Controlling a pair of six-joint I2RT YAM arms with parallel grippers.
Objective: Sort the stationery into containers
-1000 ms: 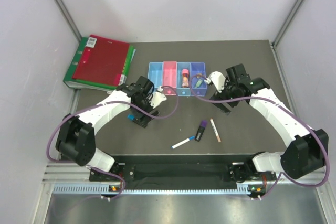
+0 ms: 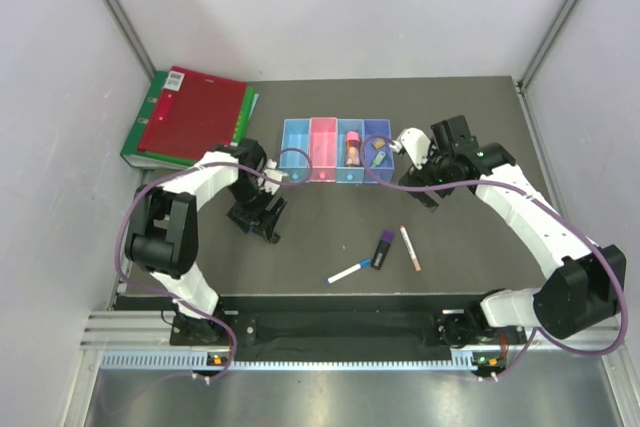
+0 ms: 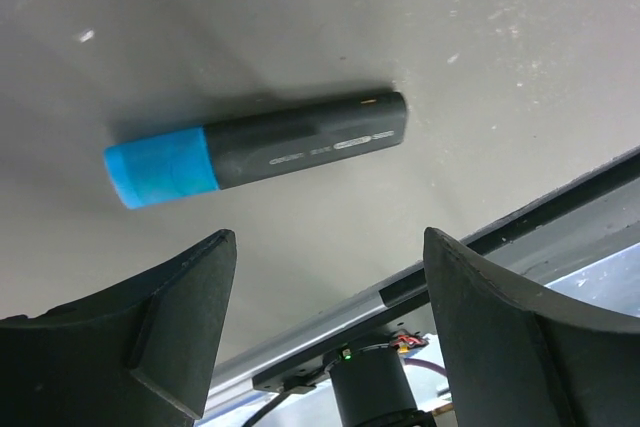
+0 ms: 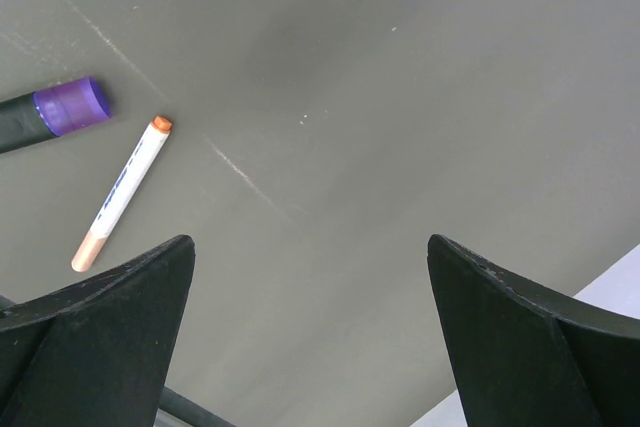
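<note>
My left gripper (image 2: 262, 222) hovers open over a blue-capped dark highlighter (image 3: 300, 142), which lies ahead of its fingers in the left wrist view. My right gripper (image 2: 422, 195) hangs open, empty, above the table. Near the front lie a blue-capped white marker (image 2: 345, 273), a purple-capped dark highlighter (image 2: 381, 250) and a white-and-orange pen (image 2: 410, 249). At the back, the container row has a pink compartment (image 2: 323, 125) and blue ones (image 2: 296, 139); the two right compartments hold several items.
Red and green binders (image 2: 185, 112) are stacked at the back left. The table's front edge (image 2: 300, 295) runs below the loose items, and bare table lies between these items and the containers.
My left gripper and arm have shifted left in the top view, and the blue cap seen beside the gripper earlier is now hidden there. The right arm is nearly still.
</note>
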